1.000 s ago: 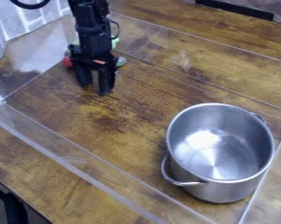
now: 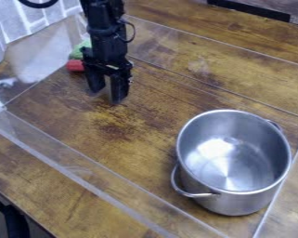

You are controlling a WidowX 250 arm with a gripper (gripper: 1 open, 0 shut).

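The dark robot gripper (image 2: pixel 108 84) hangs low over the wooden table at the upper left, its fingers pointing down. Just behind it lie a small red object (image 2: pixel 74 65) and a green one (image 2: pixel 82 48), both partly hidden by the arm; I cannot tell whether it touches them or how its fingers stand. A large steel pot (image 2: pixel 232 161) with side handles stands at the lower right.
The middle and lower left of the wooden table (image 2: pixel 101 158) are bare. A clear plastic border runs along the left side, and a dark slotted strip is at the top right.
The gripper has shifted very slightly, and less of the green object shows to the right of the arm. The pot has not moved.
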